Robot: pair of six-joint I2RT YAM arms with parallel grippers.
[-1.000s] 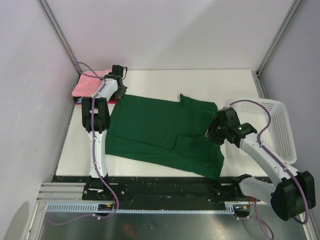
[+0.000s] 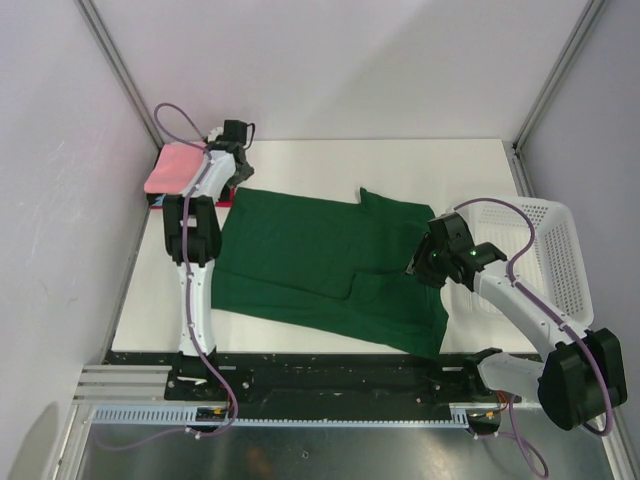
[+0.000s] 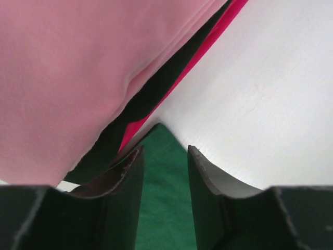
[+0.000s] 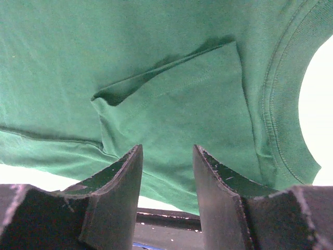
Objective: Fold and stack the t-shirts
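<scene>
A green t-shirt (image 2: 300, 235) lies spread over the middle of the table, its near edge folded inward along the front. One sleeve, folded over (image 4: 177, 114), shows below my right gripper, which is open above the cloth with nothing between its fingers. At the shirt's far left corner (image 3: 161, 138) my left gripper hovers open, the corner showing past its fingertips. Beside that corner rises a stack of folded shirts, pink (image 2: 175, 168) on top, with dark and red layers beneath (image 3: 208, 41).
A white basket (image 2: 565, 260) stands at the right, close to my right arm. Bare white table (image 2: 320, 160) shows behind the shirt and along its front left. Walls close in the left and right sides.
My left gripper has shifted slightly toward the back, near the stack. The right arm has moved a little to the left since a second ago. The shirt looks unchanged.
</scene>
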